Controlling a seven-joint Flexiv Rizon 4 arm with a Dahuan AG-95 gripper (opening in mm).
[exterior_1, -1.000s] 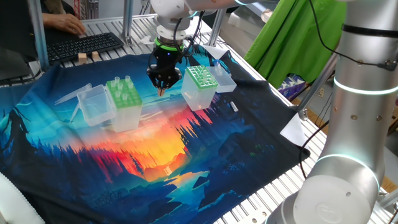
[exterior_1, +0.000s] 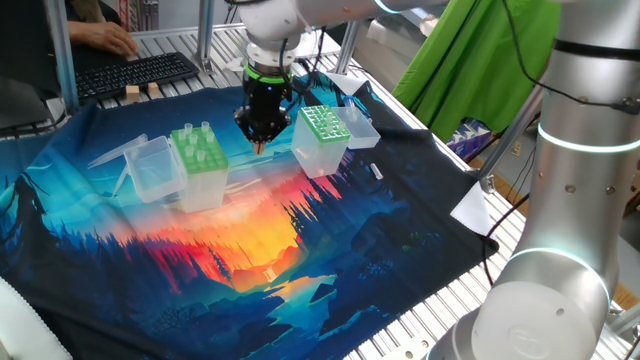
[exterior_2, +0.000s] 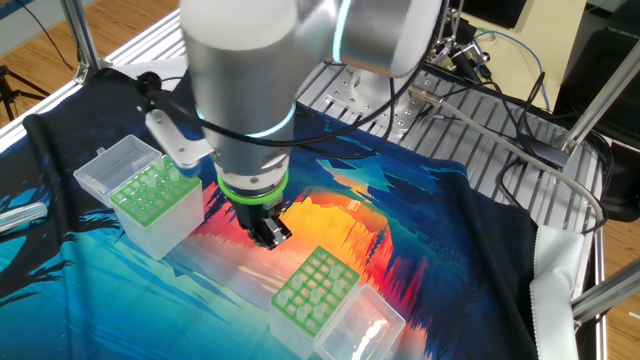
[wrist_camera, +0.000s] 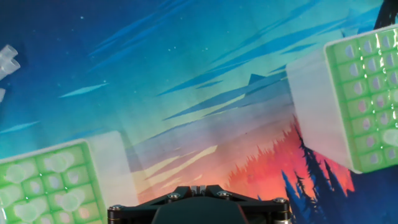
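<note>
In exterior view 1, my gripper (exterior_1: 259, 147) hangs above the cloth between two clear boxes with green gridded tops. Its fingertips sit close together in the wrist view, where the gripper looks shut with nothing visible between them. Several clear tips stand up from the left box's green rack (exterior_1: 199, 147). The right box's green rack (exterior_1: 324, 123) shows mostly rows of holes; whether tips sit low in it is hard to tell. Both boxes stand apart from the gripper, as exterior view 2 also shows for the near rack (exterior_2: 316, 290) and the far one (exterior_2: 155, 190).
Open clear lids (exterior_1: 155, 165) lie on the outer sides of the boxes. Loose clear pieces (exterior_1: 118, 150) rest on the cloth at far left. A small white piece (exterior_1: 376, 171) lies right of the right box. The patterned cloth (exterior_1: 250, 240) in front is clear. A person's hand (exterior_1: 105, 38) is by a keyboard.
The arm's wrist and its cable have shifted and turned slightly, while the fingertips stay at nearly the same spot. Both boxes and the loose pieces have not moved.
</note>
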